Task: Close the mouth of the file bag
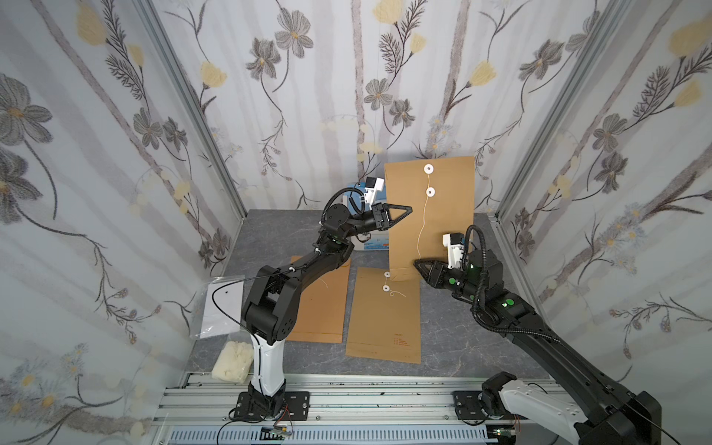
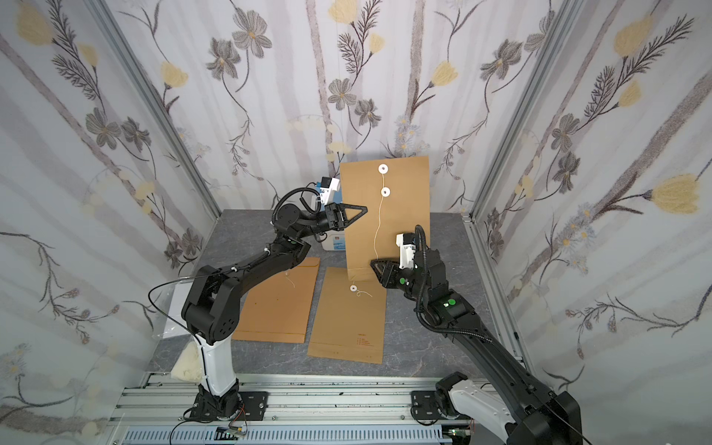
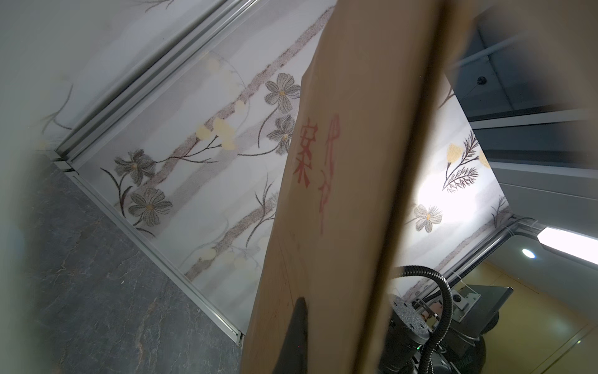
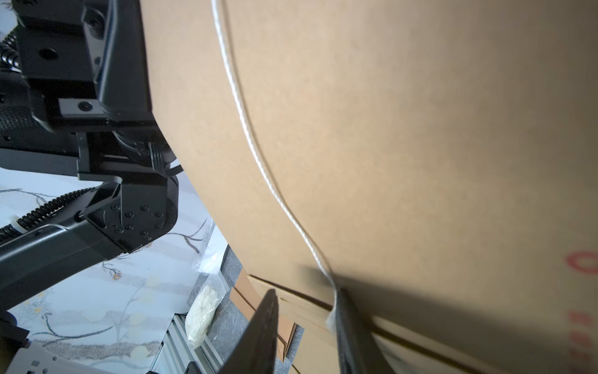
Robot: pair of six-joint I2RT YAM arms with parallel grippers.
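Note:
The brown file bag [image 1: 445, 215] is held up off the table, its face with two white buttons [image 1: 430, 192] towards the top cameras. A thin white string [image 4: 258, 155] hangs down that face from the buttons. At the bag's left side my left gripper [image 1: 409, 210] is shut on it; one dark finger [image 3: 292, 342] shows against the bag in the left wrist view, the other is hidden. My right gripper stands partly open low on the bag's face. The string's lower end lies by its right-hand finger [image 4: 355, 336], not clearly pinched.
Two more brown file bags lie flat on the grey table, one at front centre [image 1: 382, 326] and one left of it [image 1: 319, 319]. Behind the left arm is a blue-and-white box [image 2: 333, 241]. A clear bag [image 1: 222, 300] and a pale bundle [image 1: 233, 361] lie far left.

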